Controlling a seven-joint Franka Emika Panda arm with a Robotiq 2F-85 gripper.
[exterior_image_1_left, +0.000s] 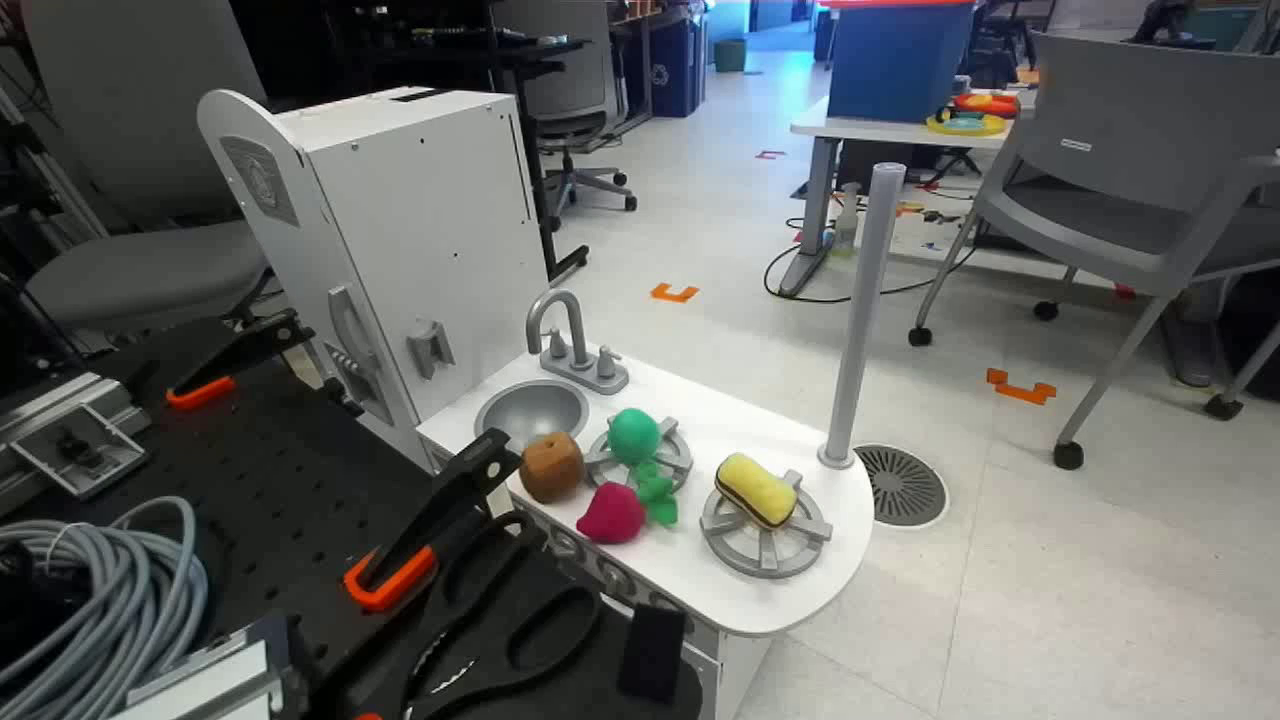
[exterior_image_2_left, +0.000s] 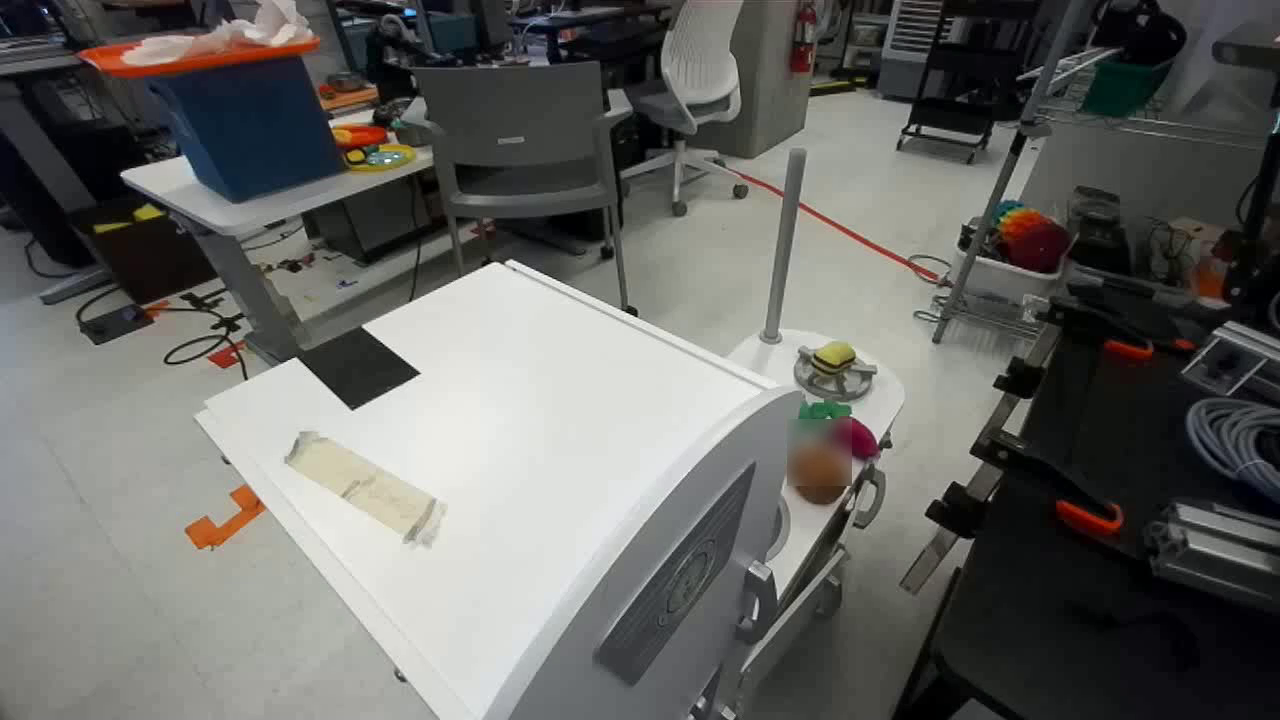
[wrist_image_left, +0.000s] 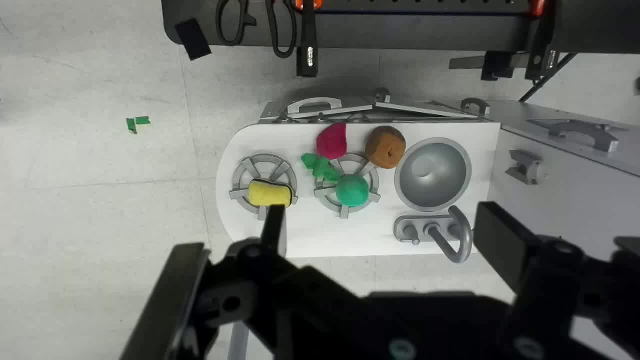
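Observation:
In the wrist view my gripper is open above the white toy kitchen counter (wrist_image_left: 372, 237), its fingers far apart and nothing between them. A yellow, dark-edged plush piece (wrist_image_left: 268, 193) rests on the right burner (wrist_image_left: 264, 167). On the other burner sits a green ball (wrist_image_left: 352, 191), with small green leafy pieces (wrist_image_left: 322, 167) beside it. The dark pink plush piece (wrist_image_left: 332, 141) and the brown round one (wrist_image_left: 385, 147) lie along the counter's edge. The grey sink bowl (wrist_image_left: 433, 174) is empty. Neither exterior view shows the gripper.
A grey faucet (exterior_image_1_left: 572, 336) rises behind the sink, beside the tall white cabinet (exterior_image_1_left: 420, 204). An upright grey pole (exterior_image_1_left: 866, 312) stands at the counter's rounded end. The black table (exterior_image_1_left: 276, 480) carries scissors (exterior_image_1_left: 504, 624), clamps and coiled cable. Bare counter lies between the burners.

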